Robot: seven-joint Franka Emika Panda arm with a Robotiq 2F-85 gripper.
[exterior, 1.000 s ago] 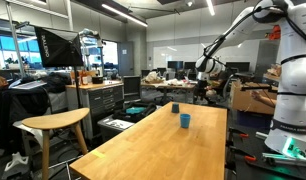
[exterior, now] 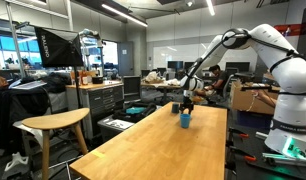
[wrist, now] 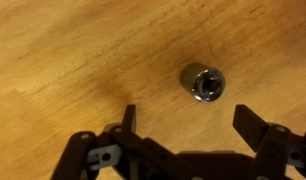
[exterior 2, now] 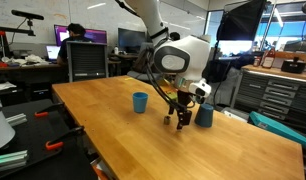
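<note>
In the wrist view a small dark cylinder point(wrist: 202, 82) with a hole in its top stands on the wooden table point(wrist: 73, 60). My gripper is open above it, its two black fingers well apart and nothing between them; the cylinder lies ahead of the gap. In exterior view 2 the gripper point(exterior 2: 179, 112) points down over the table, with the small cylinder point(exterior 2: 167, 120) just to its left. A blue cup point(exterior 2: 140, 102) stands farther left and a darker blue container point(exterior 2: 204, 116) to the right.
In exterior view 1 the blue cup point(exterior: 184, 121) is close to the arm, and the dark container point(exterior: 175, 107) stands behind it. The near part of the table point(exterior: 133, 155) is bare. A round wooden stool point(exterior: 55, 120) stands off the table at left.
The arm has swung in from the far right side of exterior view 1, moving left and down over the table near the cup. The cup and container have not moved.
</note>
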